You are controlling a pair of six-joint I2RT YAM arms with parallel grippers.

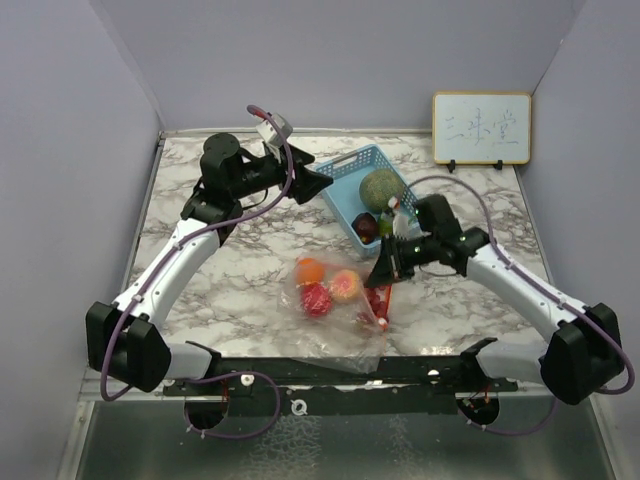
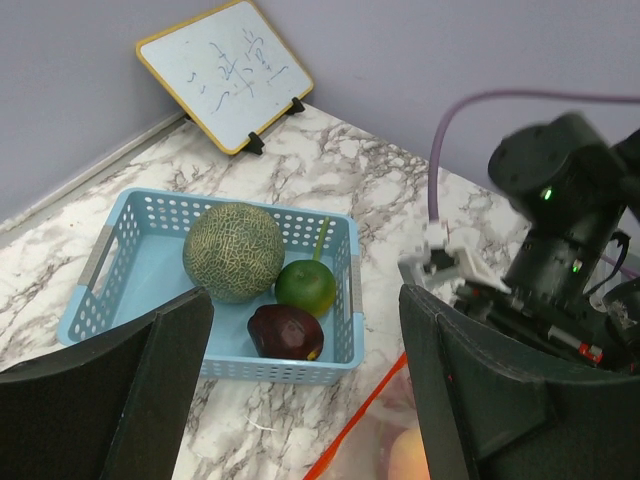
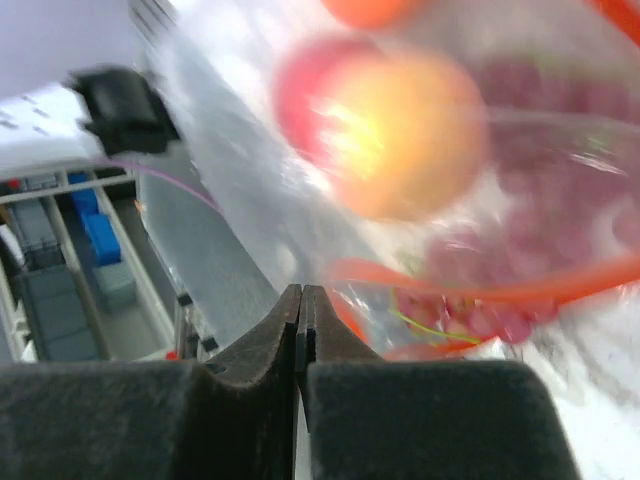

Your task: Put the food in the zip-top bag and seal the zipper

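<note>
A clear zip bag (image 1: pixel 330 330) with orange edging lies at the front middle, holding an orange (image 1: pixel 310 271), red fruit (image 1: pixel 315 299), a peach-coloured fruit (image 1: pixel 346 285) and grapes (image 3: pixel 530 230). My right gripper (image 1: pixel 388 268) is over the bag's right edge, shut with nothing visible between its fingers; the right wrist view shows its tips beside the orange zipper edge. My left gripper (image 1: pixel 316 175) hangs high above the left end of the basket, open with nothing between its fingers.
A blue basket (image 1: pixel 342 190) at the back holds a melon (image 2: pixel 232 250), a green fruit (image 2: pixel 306 287) and a dark one (image 2: pixel 285 332). A whiteboard (image 1: pixel 481 125) stands back right. The left of the table is clear.
</note>
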